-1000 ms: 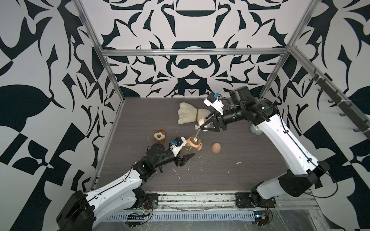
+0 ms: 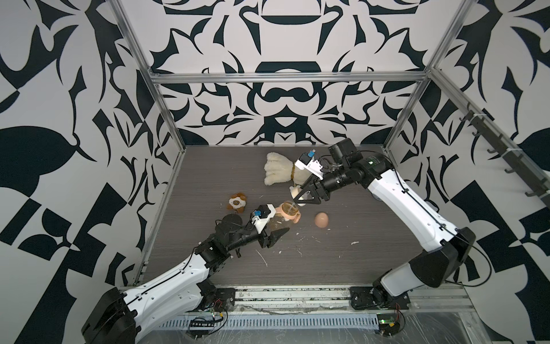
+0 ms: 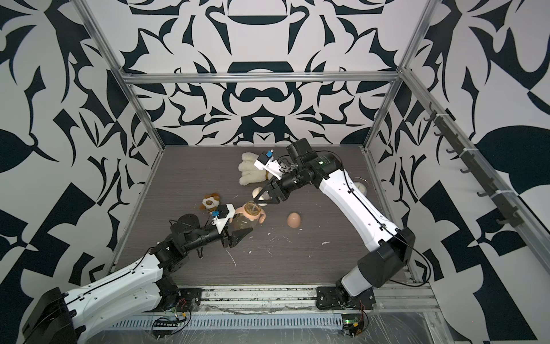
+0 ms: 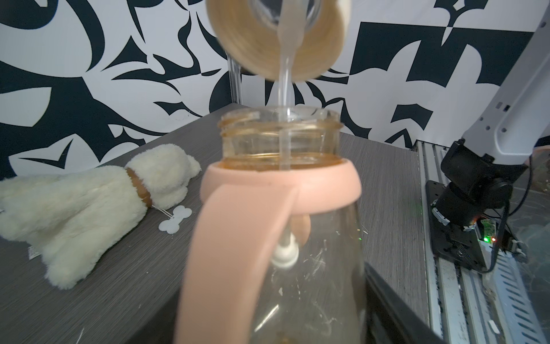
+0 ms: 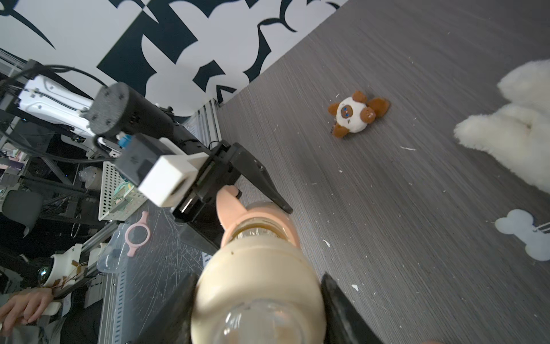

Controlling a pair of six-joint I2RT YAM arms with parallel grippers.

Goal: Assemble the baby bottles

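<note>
A clear bottle with a pink handle ring is held upright in my left gripper. My right gripper is shut on a cream nipple cap, which hangs just above the bottle's open neck. In the left wrist view a translucent straw runs from the cap down through the neck into the bottle, with a white weight at its end inside. The cap is apart from the neck's threads.
A white plush lies behind, a small brown toy at left and an egg-shaped object at right on the table. A round pale object sits partly hidden behind the right arm. The table's front is clear.
My right gripper has moved down and left toward the bottle, lowering the straw further into it. My left gripper has stayed about still.
</note>
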